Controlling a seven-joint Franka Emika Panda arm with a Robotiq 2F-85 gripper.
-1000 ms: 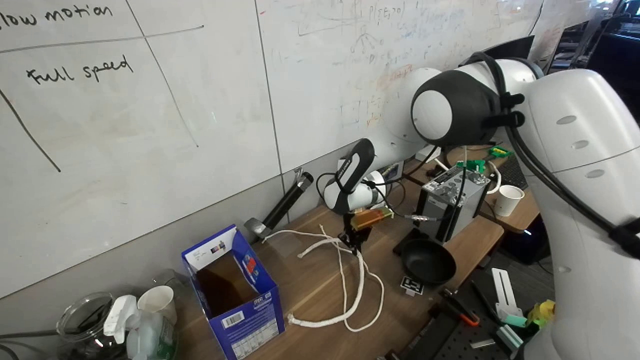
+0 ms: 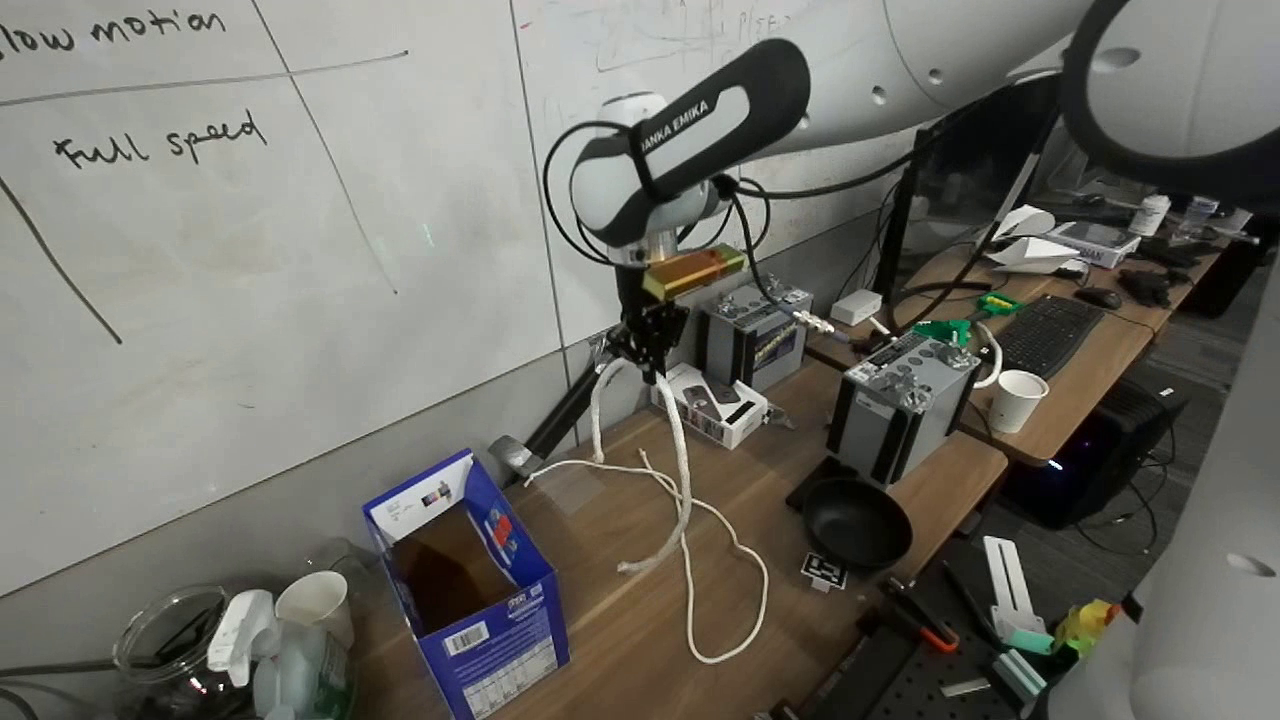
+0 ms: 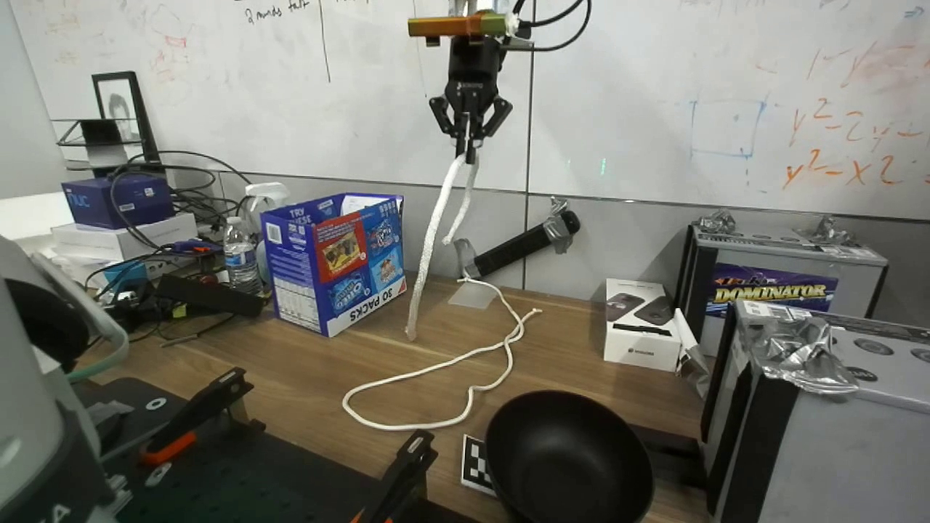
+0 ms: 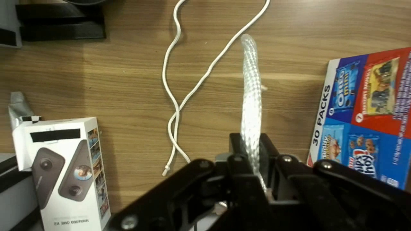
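My gripper [image 3: 468, 155] is shut on a thick white braided rope [image 3: 429, 244], high above the table beside the whiteboard. Both ends of the rope dangle from the fingers, one longer than the other. In the wrist view the thick rope [image 4: 251, 96] passes up from between the fingers. Below, a thinner white cord [image 3: 418, 369] lies in a loose loop on the wooden table, and it crosses over itself near one end. An open blue snack box [image 2: 546, 618] stands to the left of the hanging rope; its inside looks empty in exterior view 1.
A black pan [image 3: 571, 453] sits at the front right, near two grey batteries [image 2: 906, 402]. The white camera box [image 3: 642, 322] is by the wall, and a black tube [image 3: 523, 245] leans there. Bare table lies around the cord.
My gripper has risen well above the table and moved back toward the whiteboard, carrying the thick rope, which was lying low across the table. The thin cord and the blue box look unmoved.
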